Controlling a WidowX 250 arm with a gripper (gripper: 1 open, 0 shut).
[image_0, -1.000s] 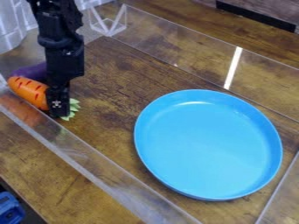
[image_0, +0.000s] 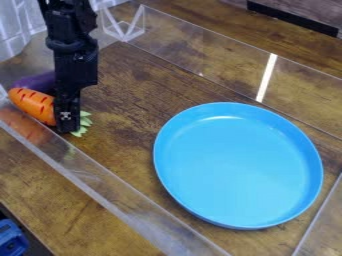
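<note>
My black gripper (image_0: 67, 118) reaches down at the upper left, its fingertips at an orange carrot (image_0: 32, 103) with green leaves (image_0: 80, 122) that lies against the clear left wall. The fingers are around the carrot's leafy end; whether they are shut on it I cannot tell. A purple object (image_0: 32, 80), partly hidden, lies behind the carrot. A large blue plate (image_0: 238, 160) rests on the wooden surface to the right.
Clear plastic walls (image_0: 120, 200) border the wooden area on several sides. The middle of the wood (image_0: 154, 90) above the plate is free. A blue item (image_0: 8, 240) sits outside at the bottom left.
</note>
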